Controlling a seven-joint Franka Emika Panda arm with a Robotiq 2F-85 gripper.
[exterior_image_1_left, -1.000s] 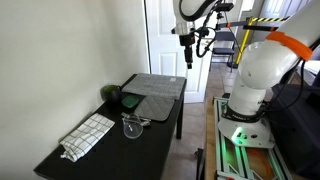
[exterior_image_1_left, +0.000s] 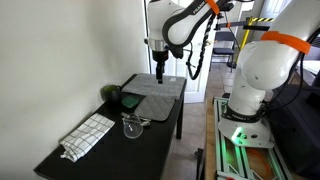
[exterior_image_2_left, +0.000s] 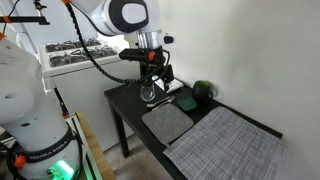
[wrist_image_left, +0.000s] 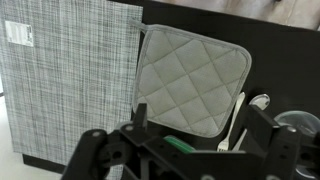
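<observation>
My gripper hangs open over the black table, its fingers (wrist_image_left: 139, 117) wide apart with nothing between them. Below it in the wrist view lies a grey quilted pot holder (wrist_image_left: 190, 78), flat and clear of the fingers. A large grey woven mat (wrist_image_left: 75, 75) spreads to its left there. Part of a green thing (wrist_image_left: 180, 145) shows at the lower edge of the pot holder, mostly behind the gripper. Light-coloured cutlery (wrist_image_left: 232, 122) and a clear glass (wrist_image_left: 298, 122) lie to the right.
A dark pot-like object (exterior_image_2_left: 201, 90) stands near the wall beside the green item. A checked white cloth (exterior_image_1_left: 87, 137) lies on the table in exterior view 1. The black tabletop (exterior_image_1_left: 125, 160) nearest that camera is clear.
My arm has swung left in exterior view 1, from beyond the table's right side to above the mat and pot holder. The things on the table have not moved.
</observation>
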